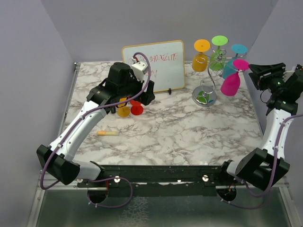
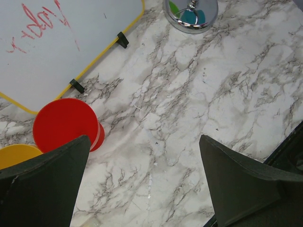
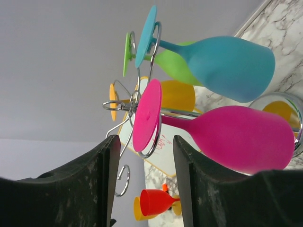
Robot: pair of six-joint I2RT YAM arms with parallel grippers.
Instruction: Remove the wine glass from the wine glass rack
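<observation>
A metal rack at the back right holds orange, green, teal and pink glasses upside down. The pink glass hangs nearest my right gripper, which is open just beside it. In the right wrist view, the pink glass's base and stem sit in a wire loop just beyond the open fingertips, with the bowl extending right. My left gripper hovers open over the marble table, beside red and yellow cups.
A whiteboard stands at the back. An orange stick lies on the left of the table. The middle and front of the table are clear. Walls border both sides.
</observation>
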